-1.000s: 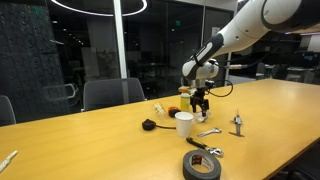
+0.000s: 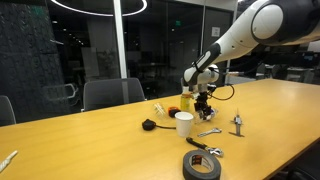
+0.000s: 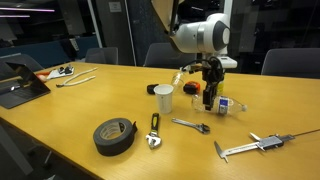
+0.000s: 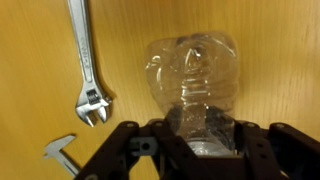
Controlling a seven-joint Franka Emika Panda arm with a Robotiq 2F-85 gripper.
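Observation:
A clear plastic object (image 4: 192,70), perhaps a cup or bottle, lies on the table under my gripper in the wrist view. The dark fingers overlap its near end, and glare and blur hide whether they press on it. From exterior view 2, the gripper (image 3: 209,98) points down at table height. The transparent object (image 3: 232,105) shows beside the fingers there. In exterior view 1 the gripper (image 2: 202,106) is small and dark, and how far its fingers stand apart is hard to make out.
An adjustable wrench (image 4: 88,75) and part of a caliper (image 4: 60,150) lie left of the gripper. A white cup (image 2: 184,123), black tape roll (image 2: 201,165) and yellow container (image 3: 219,78) stand nearby. The table's left side (image 2: 70,150) is mostly clear.
My gripper has come slightly lower toward the table, close over the clear object. The tools, cup and tape stay in place.

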